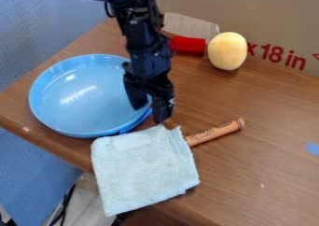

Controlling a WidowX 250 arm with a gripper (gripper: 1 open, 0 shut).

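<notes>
My gripper (149, 104) is low at the right rim of a blue pan (77, 95), partly over its handle side; whether its fingers are open or shut is hard to make out. A pale blue cloth (142, 172) lies at the table's front edge, over part of a large orange-brown crayon.
A yellow egg-shaped object (227, 50) and a red-handled item (188, 45) with a pale head stand at the back by a cardboard panel (281, 20). The right part of the table (262, 146) is mostly clear.
</notes>
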